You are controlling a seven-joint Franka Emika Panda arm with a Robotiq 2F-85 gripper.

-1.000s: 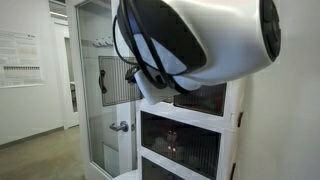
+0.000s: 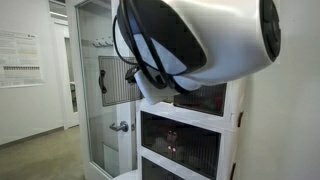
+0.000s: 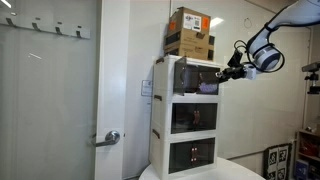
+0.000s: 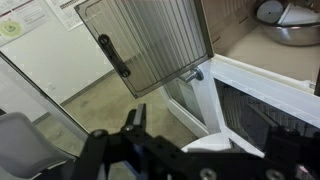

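Note:
A white cabinet (image 3: pixel 158 110) has several compartments with dark ribbed-glass doors. The top compartment's door (image 4: pixel 148 45) is swung open, its black handle (image 4: pixel 113 56) facing the upper left in the wrist view. Inside that compartment sits a metal bowl (image 4: pixel 290 30) with something pale in it. At the bottom of the wrist view is my gripper, open, with a visible gap and nothing seen between its fingers. Exterior view 2 has the gripper (image 3: pixel 232 73) at the right side of the top compartment. The arm hides much of the cabinet top in exterior view 1.
Cardboard boxes (image 3: pixel 189 35) stand on top of the cabinet. Its lower doors (image 3: pixel 193 117) are shut. A white round table (image 3: pixel 225 170) supports it. A glass room door (image 2: pixel 108 80) is behind, and a grey chair (image 4: pixel 30 140) stands at lower left.

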